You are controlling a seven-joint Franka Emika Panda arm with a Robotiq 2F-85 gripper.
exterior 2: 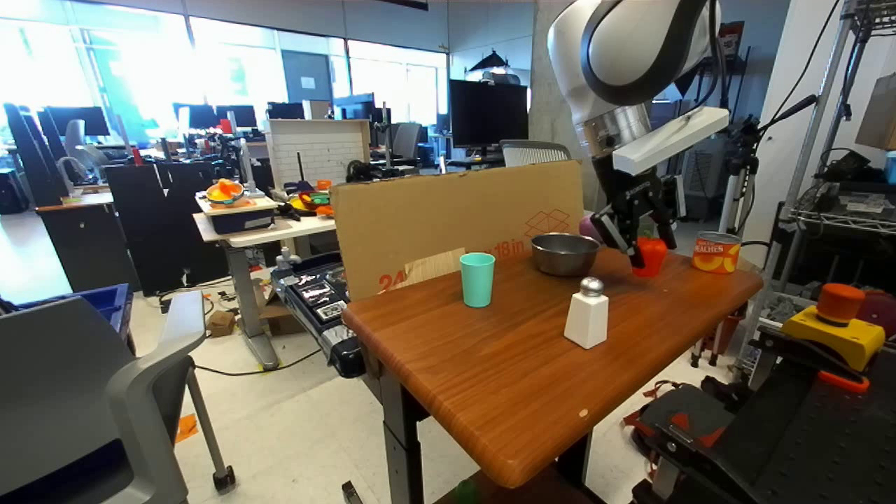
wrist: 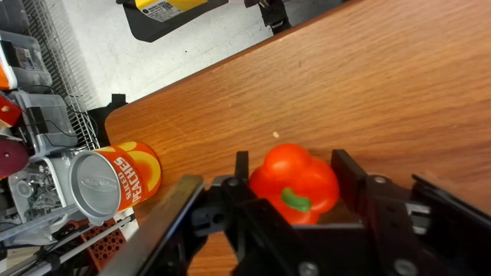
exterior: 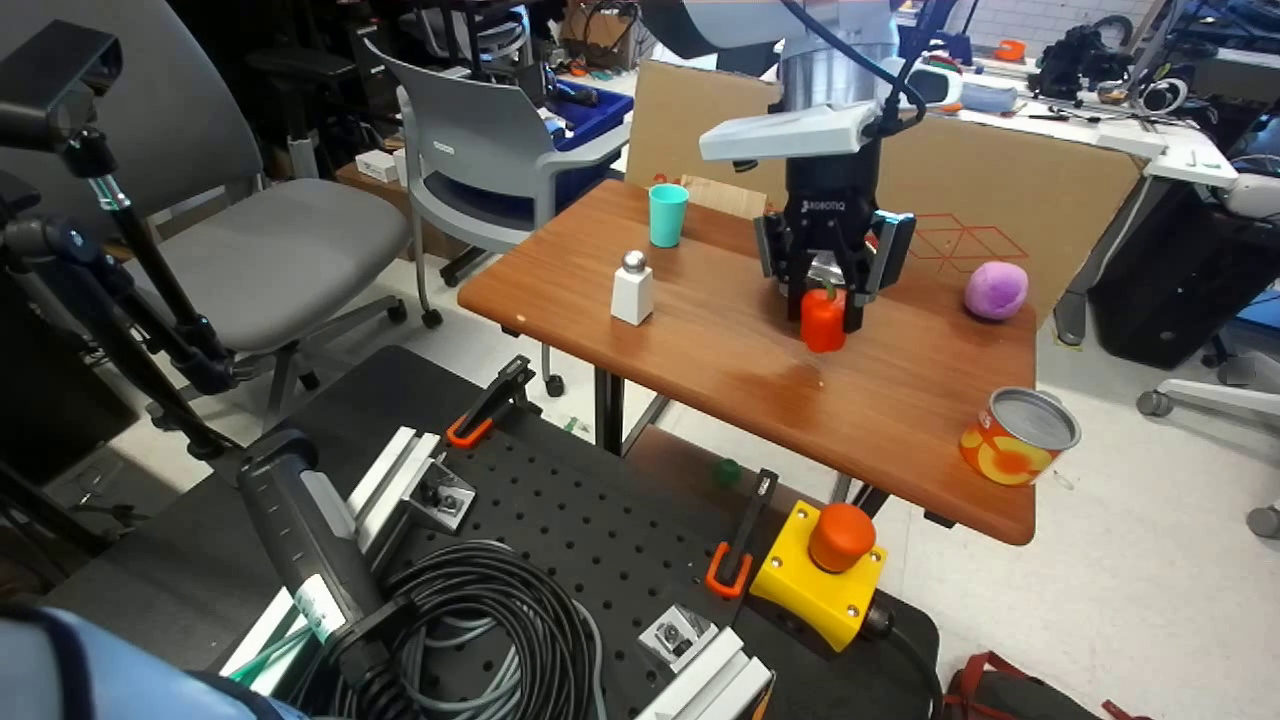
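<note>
A red toy bell pepper (exterior: 823,324) with a green stem (wrist: 295,200) is held upright between the two fingers of my gripper (exterior: 824,310). In the wrist view one finger (wrist: 242,165) flanks it on the left and the other on the right, so the gripper is shut on it. Seen from the second exterior view, the pepper (exterior 2: 648,257) is at or just above the wooden table; the gap beneath it is hard to judge. A metal bowl (exterior 2: 566,255) stands close by, mostly hidden behind the gripper in the first exterior view.
Near the table's corner lies a peach can (exterior: 1020,437). A purple ball (exterior: 996,290) sits by the cardboard barrier (exterior: 708,132). The white shaker (exterior: 632,290) and teal cup (exterior: 667,216) occupy the other end. Bare tabletop (exterior: 720,336) lies between shaker and pepper.
</note>
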